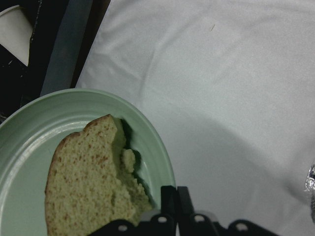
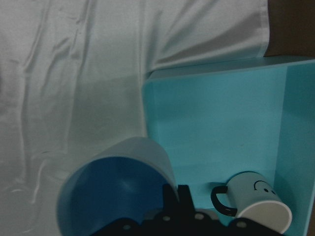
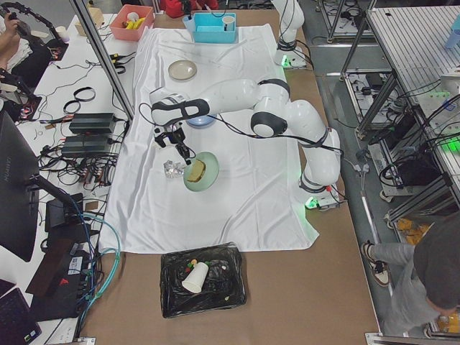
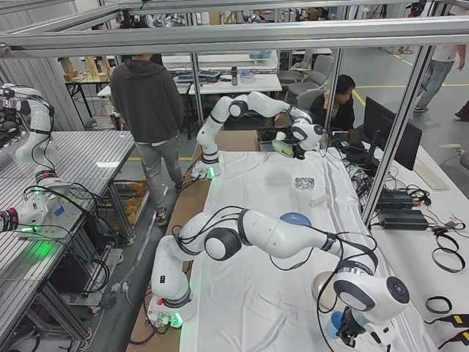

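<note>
My left gripper is shut on the rim of a green plate (image 3: 210,177) bearing a torn bread slice (image 1: 86,182). Crumpled foil (image 3: 173,169) lies left of it in the camera left view. My right gripper is shut on the rim of a blue cup (image 2: 108,191), held at the near edge of a light-blue bin (image 2: 226,113) containing a white smiley mug (image 2: 253,201).
A black-lined tray (image 3: 223,295) with a white paper cup (image 3: 195,277) lies beyond the cloth's edge. A beige plate (image 3: 182,70) and a blue plate (image 4: 294,218) rest on the cloth.
</note>
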